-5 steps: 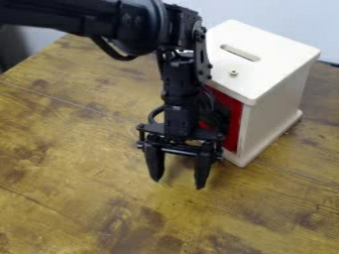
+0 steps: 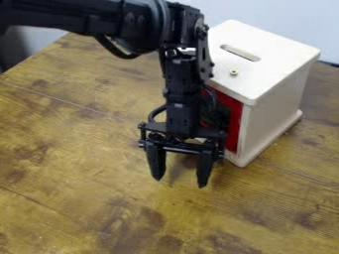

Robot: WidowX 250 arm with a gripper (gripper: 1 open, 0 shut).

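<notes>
My black gripper [image 2: 180, 171] points down at the wooden table, its two fingers apart with nothing visible between them. It stands just in front of a white box [image 2: 271, 99] that has a slot and a small knob on top. The box's red front panel [image 2: 233, 129] is partly hidden behind my arm and wrist.
The wooden table [image 2: 66, 179] is bare on the left and in the foreground. A pale wall shows beyond the table's far edge at the top left, partly behind the arm.
</notes>
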